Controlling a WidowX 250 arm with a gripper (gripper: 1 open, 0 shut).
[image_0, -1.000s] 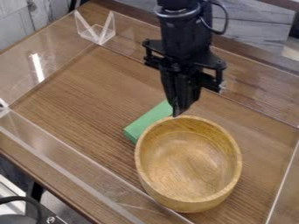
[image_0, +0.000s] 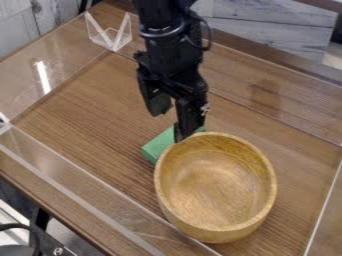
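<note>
My gripper (image_0: 171, 117) is open above the middle of the wooden table (image_0: 74, 130), its lower parts close over a green object (image_0: 171, 147). The green object lies at a slant just behind and left of a wooden bowl (image_0: 214, 190), partly hidden by the gripper and the bowl's rim. Whether the fingers touch it, I cannot tell.
A clear wire or plastic rack (image_0: 110, 30) stands at the back left. Another clear item sits at the left edge. The left and right parts of the tabletop are bare. A cable shows at the bottom left.
The arm has moved a little leftward, and the gripper now hangs open over the green object. The bowl and green object look unmoved.
</note>
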